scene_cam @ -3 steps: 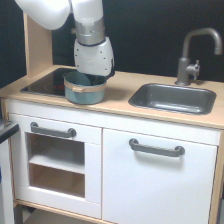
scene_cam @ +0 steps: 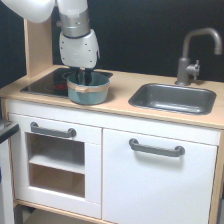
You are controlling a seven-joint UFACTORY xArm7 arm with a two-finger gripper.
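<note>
A teal pot [scene_cam: 88,93] rests at the right part of the black stovetop [scene_cam: 48,83] on a wooden counter. The white robot gripper [scene_cam: 86,76] points down with its dark fingers at the pot's back rim, partly inside or behind it; whether they are open or shut on it is unclear.
A steel sink [scene_cam: 172,97] with a tap [scene_cam: 187,62] is on the right of the counter [scene_cam: 126,84]. Below are white cabinet fronts [scene_cam: 154,185] with grey handles and an open cubby on the left. A strip of bare counter lies between pot and sink.
The arm and gripper have shifted slightly left and up, at the pot's rim. The pot looks almost unmoved.
</note>
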